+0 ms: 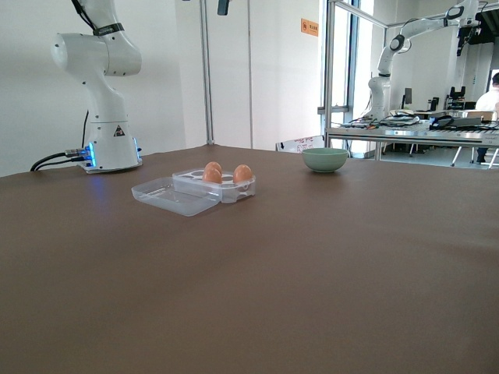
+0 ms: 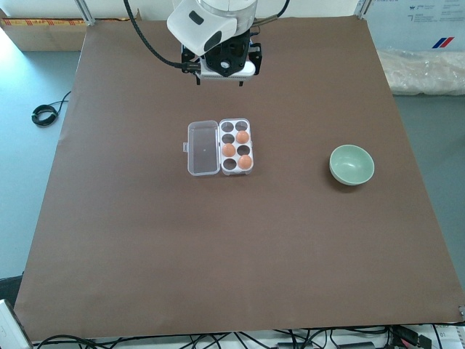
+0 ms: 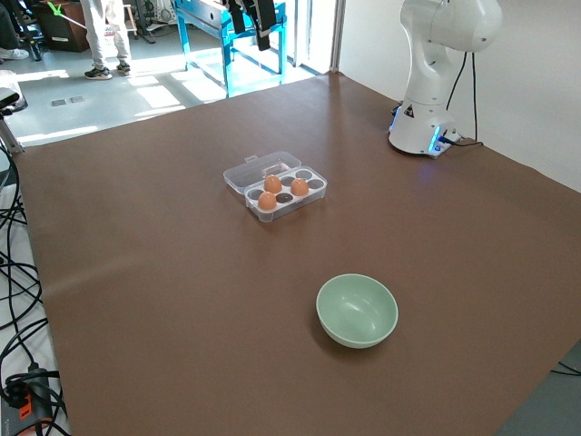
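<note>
A clear plastic egg carton (image 2: pixel 236 147) lies open on the brown table, its lid (image 2: pixel 203 148) folded flat to one side; it holds brown eggs (image 3: pixel 300 187) in three cells, the others empty. A pale green bowl (image 2: pixel 352 165) stands apart from it, to the right in the camera left view. My gripper (image 2: pixel 219 81) hangs high at the far end of the table in that view, away from carton and bowl. Its black fingers also show at the top of the camera right view; I cannot tell whether they are open or shut.
The brown tabletop (image 2: pixel 218 247) is otherwise clear. The robot base (image 1: pixel 111 140) stands at the table's edge. Cables (image 3: pixel 18 300) run along the outside of another edge.
</note>
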